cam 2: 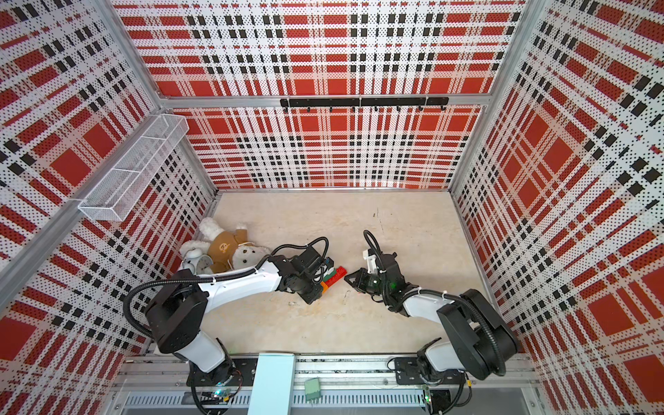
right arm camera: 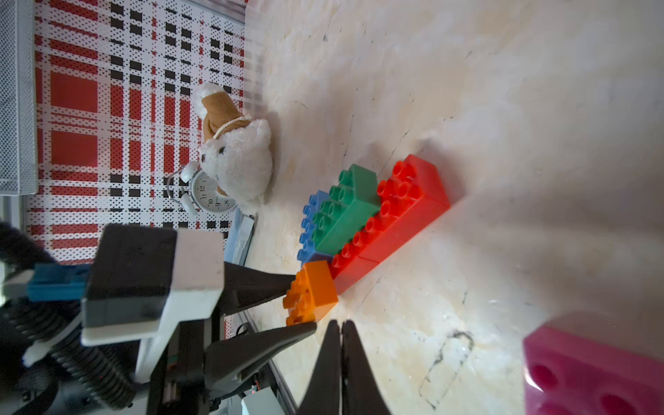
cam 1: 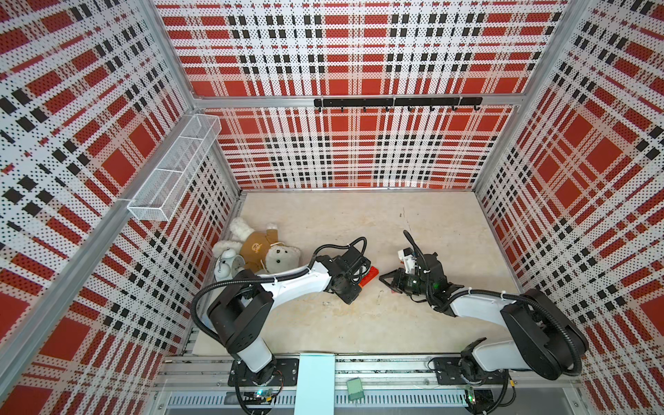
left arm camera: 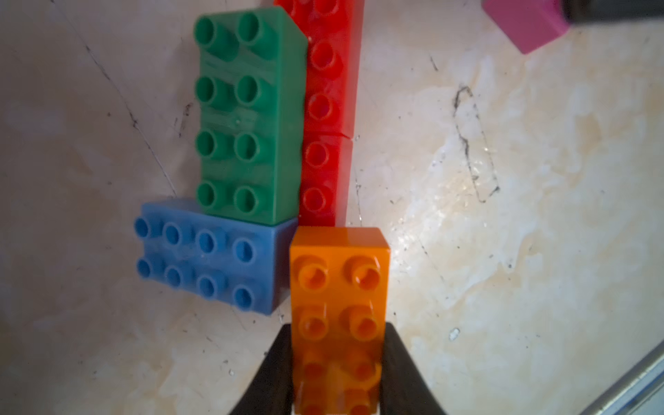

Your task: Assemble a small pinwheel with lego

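In the left wrist view my left gripper is shut on an orange brick [left arm camera: 339, 297], at the lower end of two red bricks [left arm camera: 325, 83] in a row. A green brick [left arm camera: 238, 114] lies along their left, with a blue brick [left arm camera: 200, 252] crosswise below it. My right gripper is shut, nothing seen between its fingers, right of the orange brick in its wrist view. A pink brick [right arm camera: 588, 373] sits to its right. In both top views the left gripper largely hides the bricks.
A plush bear [cam 1: 256, 249] and a white alarm clock [right arm camera: 207, 193] lie at the left of the board. A wire basket [cam 1: 173, 166] hangs on the left wall. The back of the board [cam 2: 332, 214] is clear.
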